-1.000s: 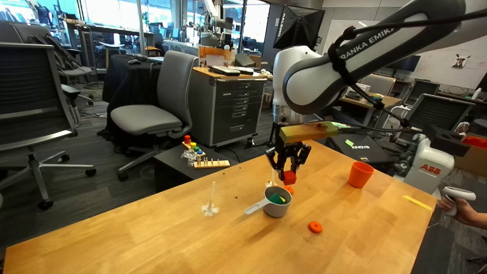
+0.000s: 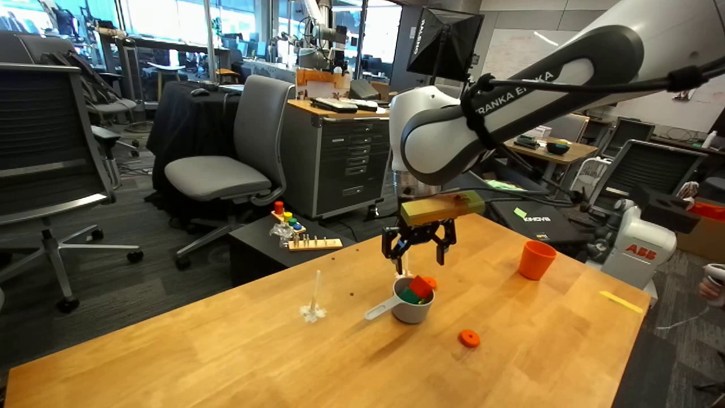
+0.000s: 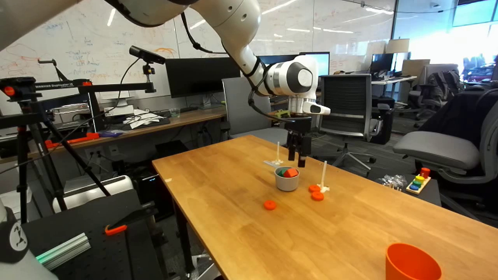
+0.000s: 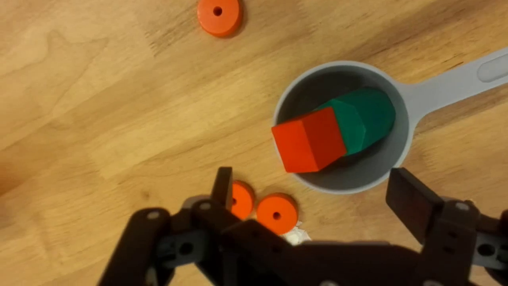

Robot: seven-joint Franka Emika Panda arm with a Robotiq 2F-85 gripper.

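Observation:
A grey measuring cup (image 4: 343,188) with a long handle stands on the wooden table. Inside it lie a green block (image 4: 369,116) and a red block (image 4: 309,140), the red one leaning on the green and reaching the cup's rim. In exterior view 1 a bit of yellow also shows in the cup. Above and slightly behind the cup hangs my gripper (image 2: 419,262), its fingers wide apart with nothing between them. The wrist view has its two fingers (image 4: 413,202) spread below the cup in the picture.
Three orange discs lie about: one lone disc (image 2: 469,338) and a pair near a white peg (image 3: 323,175). Another peg (image 2: 315,292) stands apart. An orange cup (image 2: 537,259) is farther off. Much of the table (image 2: 224,347) is bare.
One second ago the gripper held the red block above and beside the cup. Now it is open, shifted left in exterior view 1, and the red block rests in the cup.

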